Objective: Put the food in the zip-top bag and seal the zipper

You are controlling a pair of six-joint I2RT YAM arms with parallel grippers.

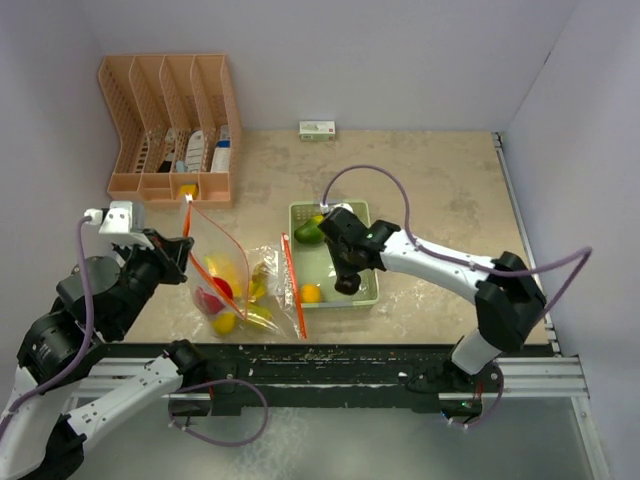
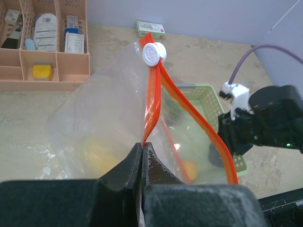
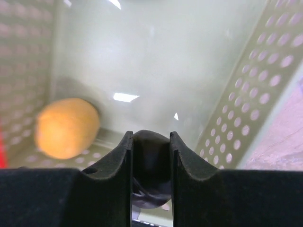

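Note:
My left gripper is shut on the top edge of the zip top bag (image 1: 215,280), holding it up by its orange zipper (image 2: 153,109); yellow and red food shows inside it. In the right wrist view, my right gripper is closed around a dark round food (image 3: 150,163), likely an avocado or eggplant, within the green bin (image 1: 330,210). An orange (image 3: 66,127) lies beside it in the bin, and a green mango-like food (image 1: 308,230) sits toward the back of it.
A pink divided organiser (image 1: 170,180) with small items stands at the back left, a small box (image 1: 316,130) at the back wall. The tabletop right of the bin (image 1: 440,190) is clear.

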